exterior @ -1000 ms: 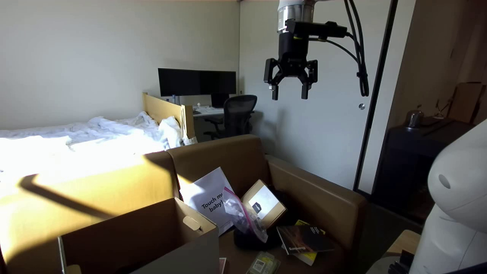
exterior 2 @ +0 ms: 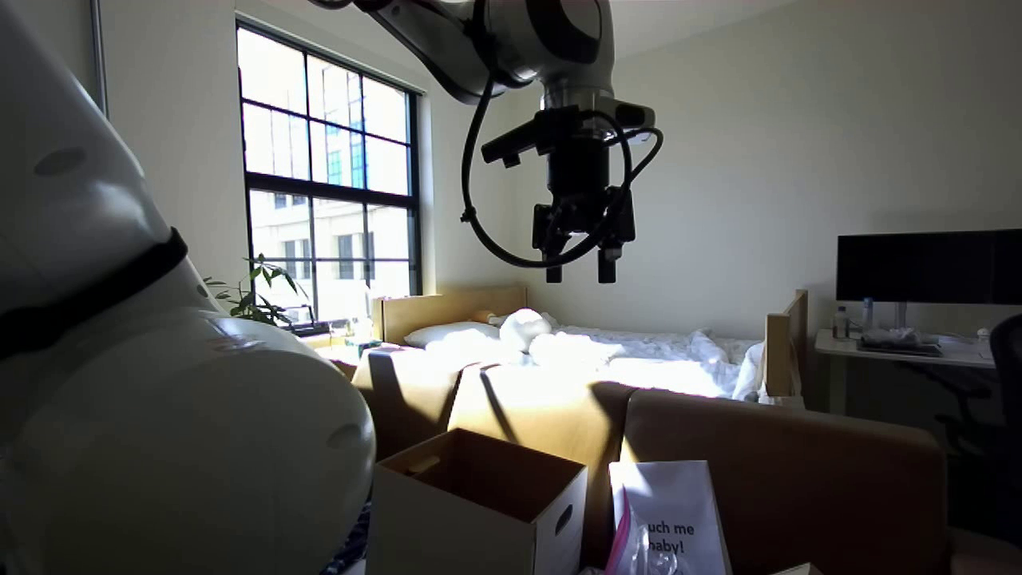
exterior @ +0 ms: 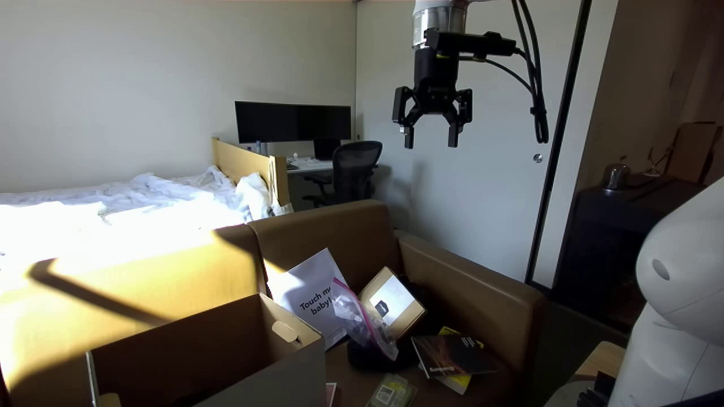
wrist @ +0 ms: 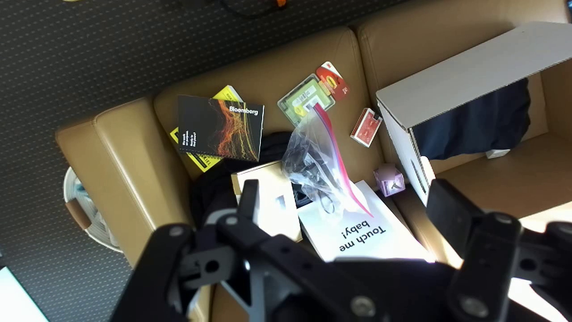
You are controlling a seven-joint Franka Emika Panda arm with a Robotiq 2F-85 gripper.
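High above the brown couch, my gripper (exterior: 431, 139) hangs open, pointing down, with nothing between its fingers. Below it in the wrist view lie a clear zip bag (wrist: 316, 161) with a pink seal, a white sign (wrist: 370, 236) reading "Touch me baby!", a small open carton (wrist: 273, 201) and a dark Bloomberg booklet (wrist: 222, 129) over a yellow one. Nearer the seat's front edge are a green-labelled pack (wrist: 305, 102) and a red card (wrist: 332, 80). A red card box (wrist: 367, 128) and a small purple box (wrist: 389, 181) lie beside the big box.
A large open box (exterior 2: 460, 517) stands on the couch (wrist: 300, 53), dark cloth (wrist: 474, 126) inside it. The couch's armrest (exterior: 468, 278) and backrest rise around the items. Free air surrounds the gripper.
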